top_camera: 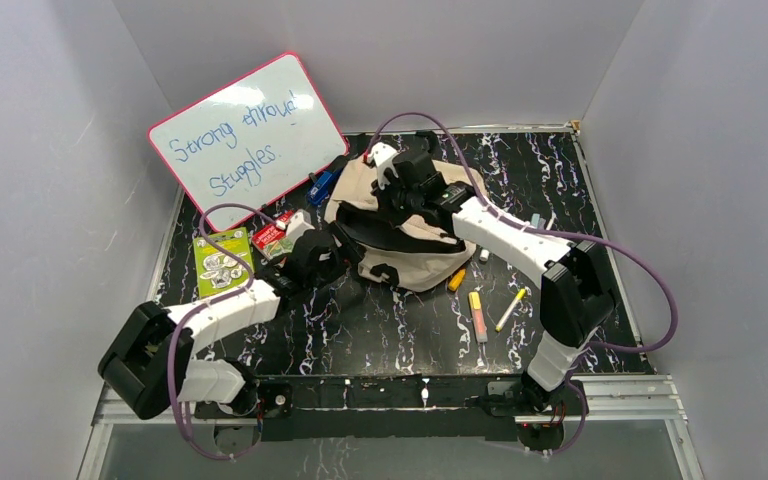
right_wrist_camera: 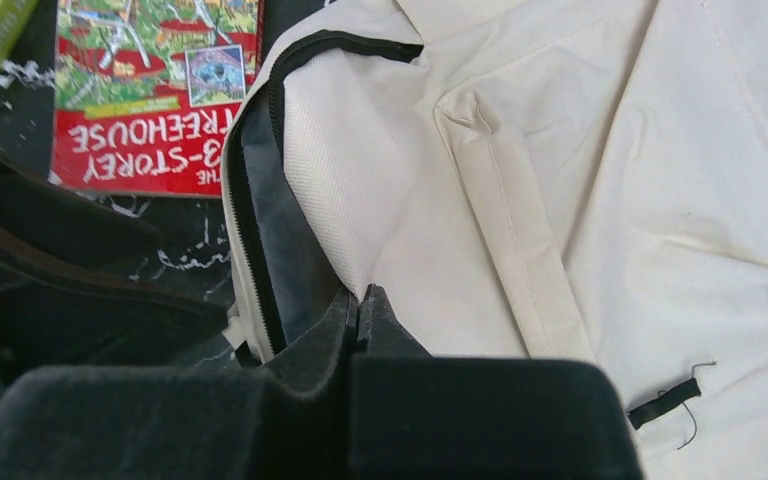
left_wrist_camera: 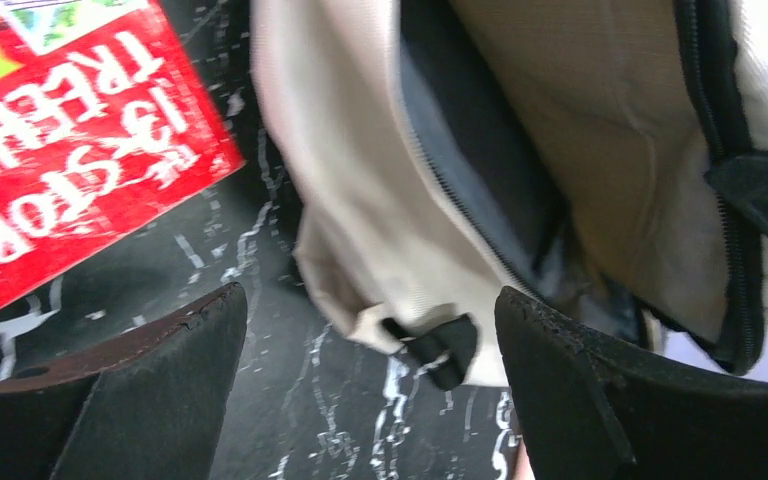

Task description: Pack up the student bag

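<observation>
The beige bag (top_camera: 422,272) lies at the back middle, its dark zipped mouth gaping toward the front left. My right gripper is shut on the edge of the bag's upper flap and holds it raised; the thin cloth gathers at the fingertips. Beside the bag's left end, my left gripper stands open, its fingers (left_wrist_camera: 165,375) apart, with nothing held. A small black strap tab of the bag shows beyond the gap. Left of the bag lies the red book (right_wrist_camera: 155,140), partly hidden by the left arm in the top view.
A yellow-green book (top_camera: 222,268) lies at the far left. The whiteboard (top_camera: 250,140) leans behind, near a blue item (top_camera: 322,186). Right of the bag are an orange item (top_camera: 457,281), a highlighter (top_camera: 478,318) and a yellow-capped pen (top_camera: 510,310). The front middle is clear.
</observation>
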